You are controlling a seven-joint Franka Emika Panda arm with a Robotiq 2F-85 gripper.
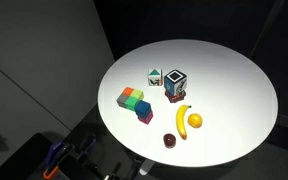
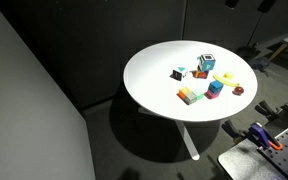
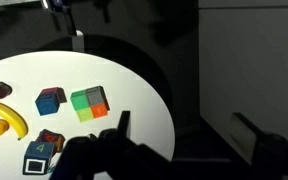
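Observation:
My gripper stands open in the wrist view, its two dark fingers wide apart with only the table's edge and dark floor between them. On the white round table (image 1: 224, 130) sit a flat block of coloured cubes (image 1: 131, 98), a blue and red cube stack (image 1: 144, 112), a larger patterned cube (image 1: 175, 82) on a red piece, and a white cube with a green mark (image 1: 155, 77). A yellow banana (image 1: 181, 122), an orange-yellow fruit (image 1: 195, 120) and a dark red round fruit (image 1: 169, 140) lie near them. The gripper cannot be made out clearly in either exterior view.
Bare tabletop (image 2: 154, 72) stretches away from the cluster of objects. Blue and orange parts (image 2: 262, 136) show at the lower right of exterior view 2. A grey panel (image 3: 249, 70) stands beyond the table in the wrist view.

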